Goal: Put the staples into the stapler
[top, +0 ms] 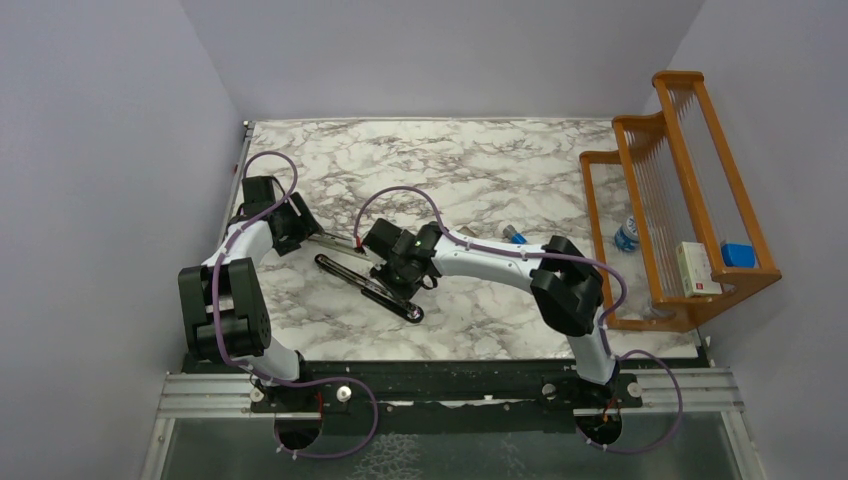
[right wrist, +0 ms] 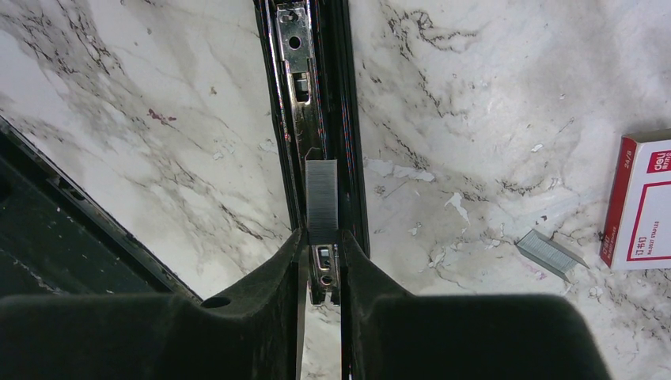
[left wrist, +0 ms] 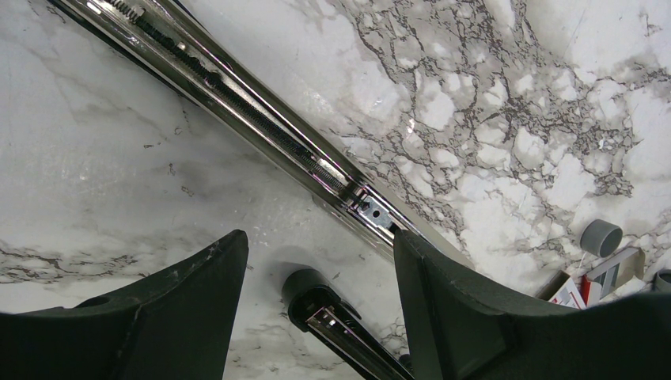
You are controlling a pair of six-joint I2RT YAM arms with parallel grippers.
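The opened black stapler (top: 343, 272) lies diagonally on the marble table, its metal staple channel (right wrist: 302, 111) facing up in the right wrist view. Over that channel a grey staple strip (right wrist: 322, 198) is lined up lengthwise, its near end between the fingertips of my right gripper, which is shut on it. Whether the strip is fully seated in the channel cannot be told. My left gripper is part open with nothing between its fingers. Across its view, beyond the fingertips, runs a long silver metal stapler part (left wrist: 261, 119); one end of the black stapler (left wrist: 316, 305) shows below.
A second staple strip (right wrist: 551, 253) lies loose beside a red and white staple box (right wrist: 642, 202). A grey cylinder (left wrist: 601, 237) stands near some small boxes. At the right of the table is a wooden rack (top: 655, 200). The back of the table is clear.
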